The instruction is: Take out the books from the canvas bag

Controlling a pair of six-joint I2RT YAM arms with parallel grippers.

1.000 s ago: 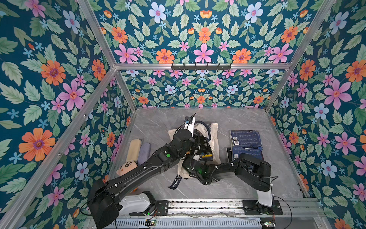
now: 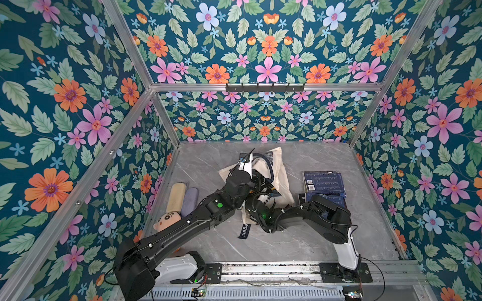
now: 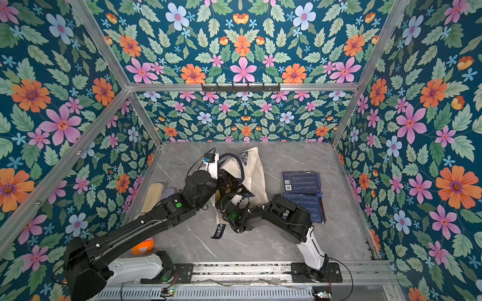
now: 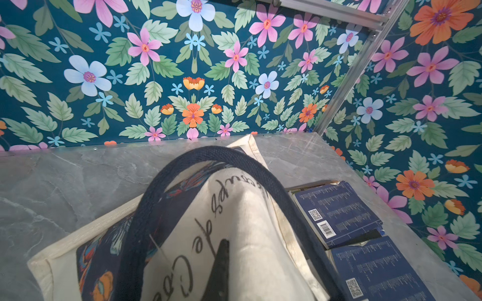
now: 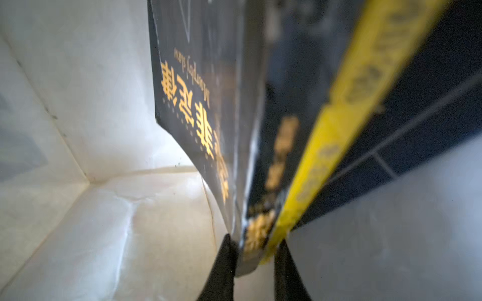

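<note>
A cream canvas bag (image 2: 282, 185) with navy handles lies in the middle, both arms over it. My left gripper is at its upper part, hidden behind its own wrist in the top views; the left wrist view shows a navy handle (image 4: 170, 165) and printed cloth close up. My right gripper is inside the bag, shut on a black book (image 5: 190, 100) with gold lettering and yellow band. Blue books (image 2: 322, 181) lie out on the table, right of the bag.
Rolled cloths (image 2: 175, 198) and a plush toy (image 2: 165, 220) lie at the left. The grey table (image 2: 371, 230) has free room at the back corners and front right. Floral walls enclose it.
My right arm has moved toward the back of the table, and the bag has shifted the same way with its strap. My left arm has moved slightly.
</note>
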